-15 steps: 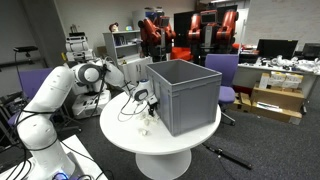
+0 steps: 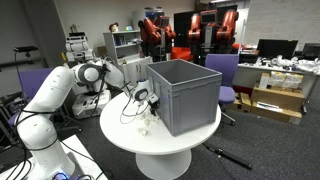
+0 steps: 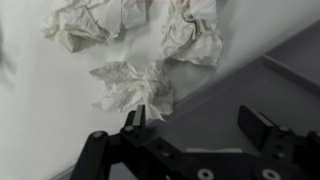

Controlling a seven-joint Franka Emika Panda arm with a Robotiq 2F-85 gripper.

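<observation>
Crumpled white paper lies on the table in the wrist view: one piece [image 3: 135, 86] is nearest the fingers, a second crumpled piece [image 3: 92, 18] is at the upper left, and a third crumpled piece [image 3: 193, 32] at the top. My gripper stands open at the bottom of that view, its fingers wide apart and no paper between them. The nearest paper is just beyond the left finger [image 3: 134, 123]; whether they touch I cannot tell. From outside, the arm reaches over the round white table [image 2: 112, 128], its gripper low beside the tall grey bin [image 2: 190, 100].
The bin's grey wall [image 3: 215, 112] fills the lower right of the wrist view, close to the right finger. Small white scraps [image 2: 144, 131] lie on the table left of the bin. The table's front left is mostly clear. Behind stand a purple chair [image 2: 222, 67] and shelves with boxes.
</observation>
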